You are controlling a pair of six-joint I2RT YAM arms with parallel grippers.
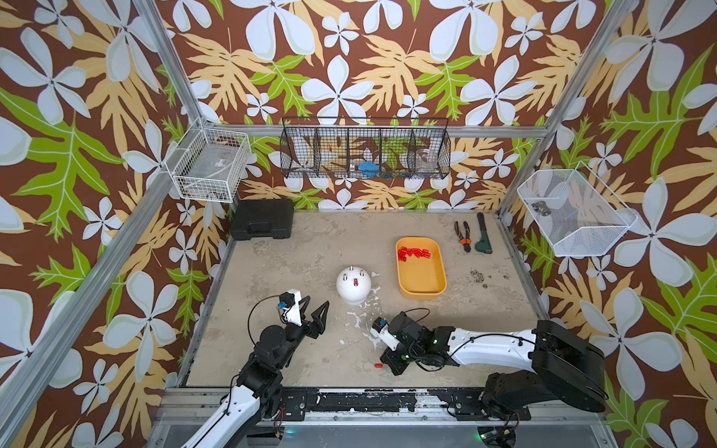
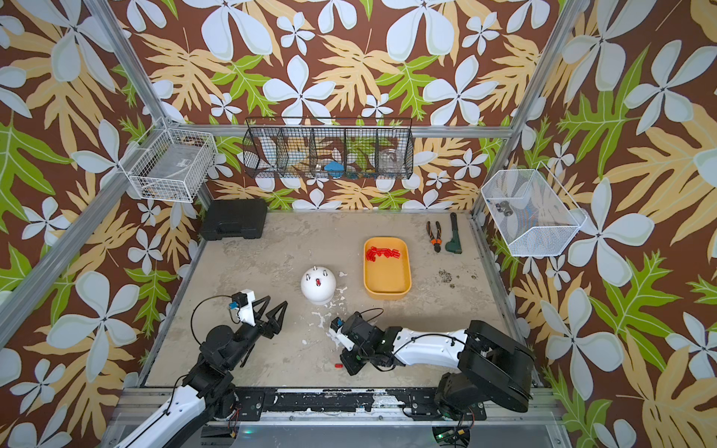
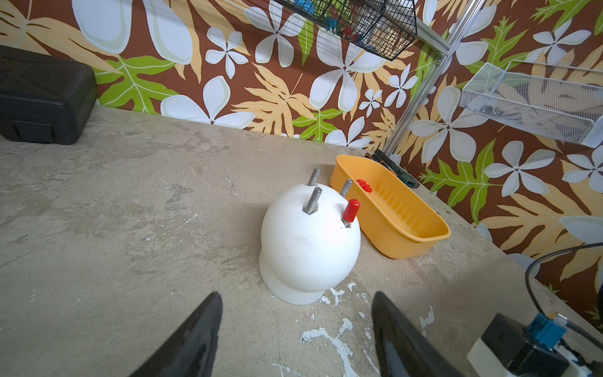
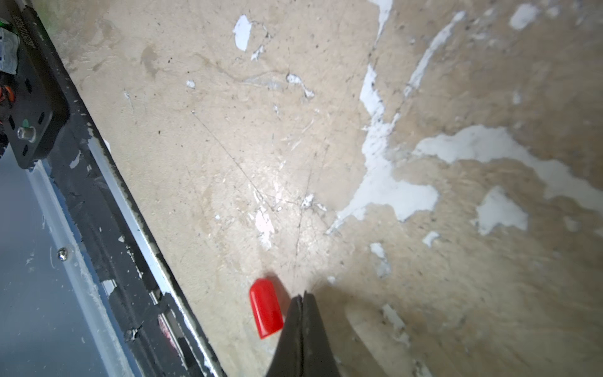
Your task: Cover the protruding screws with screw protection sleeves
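A white dome (image 1: 353, 291) with upright metal screws (image 3: 312, 201) stands mid-table; one screw wears a red sleeve (image 3: 351, 211). More red sleeves (image 2: 383, 252) lie in the yellow bin (image 3: 389, 220). A loose red sleeve (image 4: 265, 306) lies near the front edge, just beside my right gripper, whose fingers are shut with nothing visible between them. My left gripper is open and empty, short of the dome on its front-left side.
A black case (image 1: 261, 218) lies at back left, pliers (image 1: 463, 236) and a green tool (image 1: 482, 233) at back right. Wire baskets (image 1: 363, 149) hang on the walls. The table's left-middle is clear.
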